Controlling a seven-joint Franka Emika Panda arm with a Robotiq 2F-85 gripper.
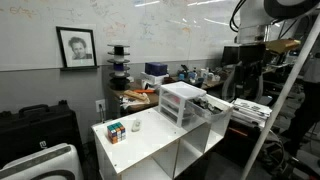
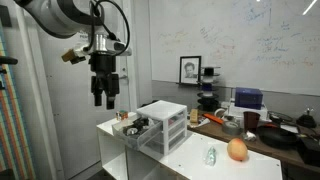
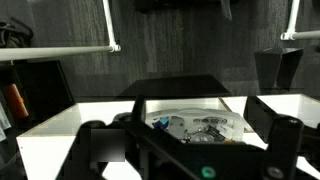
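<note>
In exterior view 2 my gripper points down in the air, left of the pulled-out drawer. Its two fingers stand apart, and nothing shows between them. The wrist view shows the gripper open, one dark finger on each side. Between and beyond the fingers appears a whitish tray-like area with small dark and metallic items. The white drawer unit stands on a white cabinet, its open drawer filled with dark items. A colourful cube sits on the cabinet top, with a small pale object nearby.
An orange round object and a small pale bottle stand on the white surface. Behind it is a cluttered wooden table. Stacked papers lie to the right of the drawers. The cabinet's front part is mostly clear.
</note>
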